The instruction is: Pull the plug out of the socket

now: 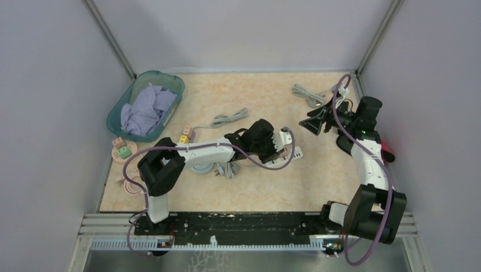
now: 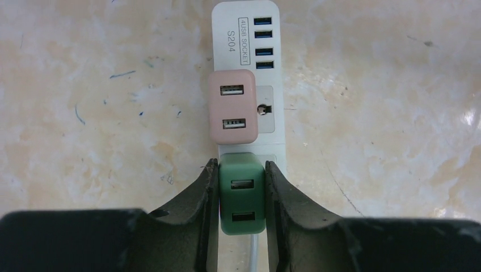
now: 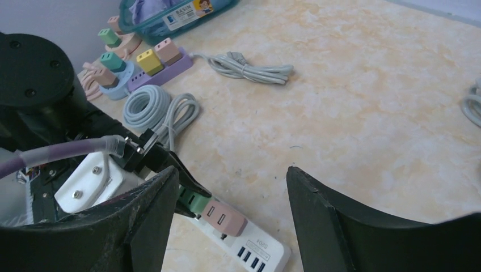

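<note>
A white power strip [image 2: 244,39] with USB ports lies on the table, carrying a pink plug block [image 2: 232,105] and, below it, a green plug block [image 2: 242,198]. My left gripper has its fingertips against both sides of the green block at the strip's end; in the right wrist view it reaches down to that green block [image 3: 193,198]. My right gripper [image 1: 312,122] hangs over the right side of the table, open, with nothing between its fingers; the strip [image 3: 264,249] lies below it in its wrist view.
Coiled cables [image 3: 249,72] lie around the strip and at the back right. Other strips with plug blocks [image 3: 150,62] and a teal basket [image 1: 144,105] with purple cloth stand at the left. The table right of the strip is otherwise clear.
</note>
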